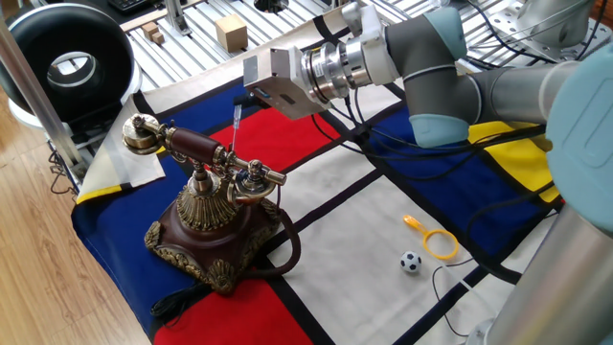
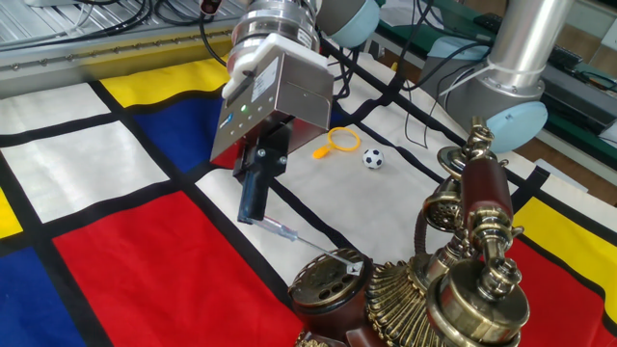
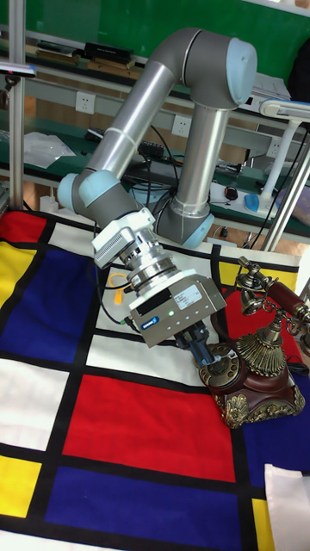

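An old-style brown and brass telephone (image 1: 213,216) stands on the patterned cloth, its handset (image 1: 196,146) resting across the cradle. In exterior view 2 my gripper (image 2: 253,214) is shut on a thin screwdriver with a clear handle (image 2: 277,228). The shaft slants down to the right, and its end overlaps the round dial (image 2: 326,280) in that view; whether it touches the dial I cannot tell. Exterior view 3 has the gripper (image 3: 203,360) just left of the dial. From exterior view 1, the telephone hides the tool's lower end.
A small football (image 1: 411,263) and a yellow ring with a handle (image 1: 440,243) lie on the white part of the cloth. A wooden block (image 1: 231,34) sits on the slatted metal surface behind. The cloth's red area (image 2: 178,265) is clear.
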